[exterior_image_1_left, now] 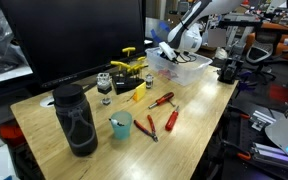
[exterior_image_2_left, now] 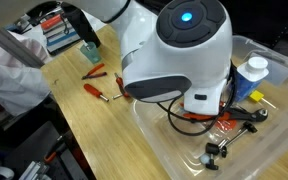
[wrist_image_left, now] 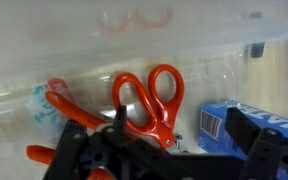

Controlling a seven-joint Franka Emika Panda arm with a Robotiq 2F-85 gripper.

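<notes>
Open fingers on my gripper hang over the clear plastic bin [exterior_image_1_left: 196, 72]. In the wrist view, red scissors handles [wrist_image_left: 154, 108] show between the two dark fingers, with the handle loops pointing toward the bin's wall. Beside the right finger lies a blue and white box [wrist_image_left: 222, 125]. To the left is another red-handled tool [wrist_image_left: 72, 108], partly covered by the left finger. Whether the fingers touch anything cannot be told. The white arm head [exterior_image_2_left: 179, 60] hides much of the bin in exterior view 2.
Pliers [exterior_image_1_left: 145, 131], a red-handled tool [exterior_image_1_left: 172, 121], a screwdriver [exterior_image_1_left: 162, 100] and a teal cup [exterior_image_1_left: 121, 125] sit on the table. A black cylinder [exterior_image_1_left: 75, 120] stands at the left. Inside the bin, a white bottle [exterior_image_2_left: 252, 70] stands near the wall.
</notes>
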